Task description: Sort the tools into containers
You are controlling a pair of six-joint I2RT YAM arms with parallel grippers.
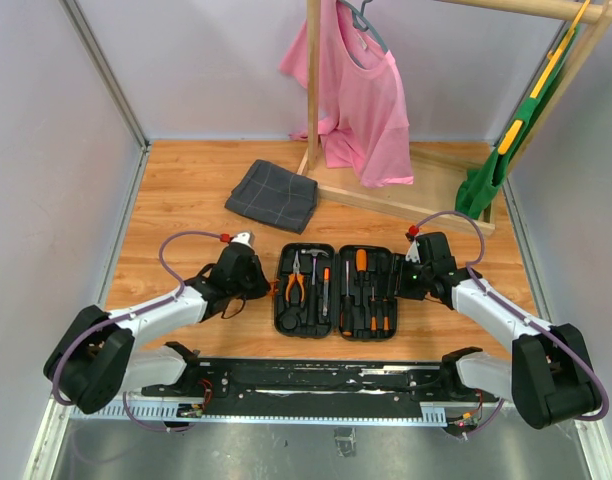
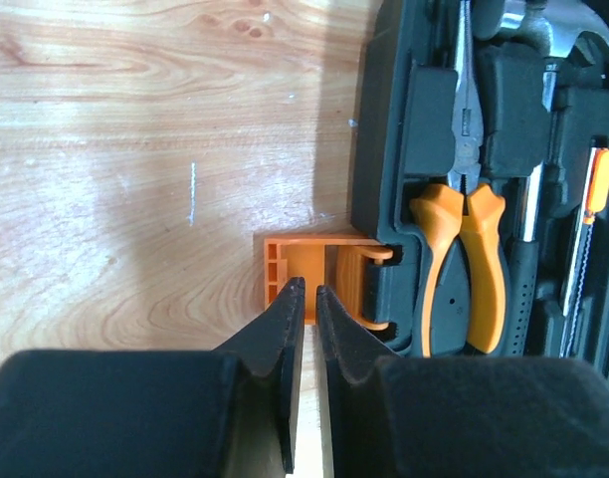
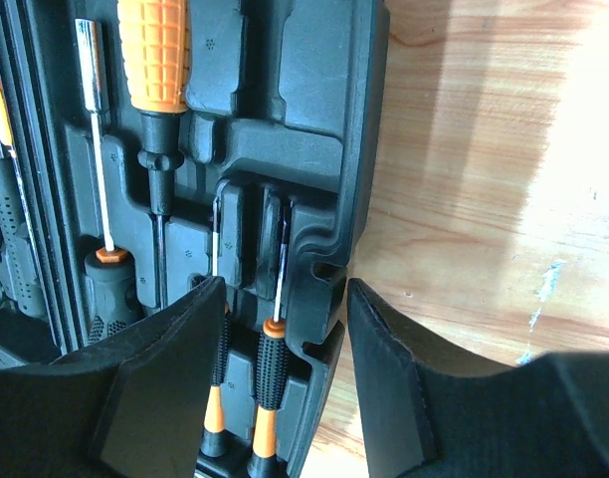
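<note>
A black tool case lies open flat on the wooden floor, its left half (image 1: 283,312) holding orange-handled pliers (image 1: 295,290), a hammer (image 1: 313,268) and an orange-and-silver cutter (image 1: 326,290). The right half (image 1: 369,334) carries several orange-and-black screwdrivers (image 3: 271,383). All these tools sit in moulded slots. My left gripper is just left of the case, over its orange latch (image 2: 351,281); a narrow gap separates its fingers, with no tool between them. My right gripper stands part open at the case's right edge, which shows between its fingers.
Behind the case lies a folded dark grey cloth (image 1: 274,194). A wooden rack (image 1: 358,197) with a hanging pink shirt (image 1: 363,105) and a green apron (image 1: 506,140) stands at the back. Bare floor (image 1: 171,240) extends to the left.
</note>
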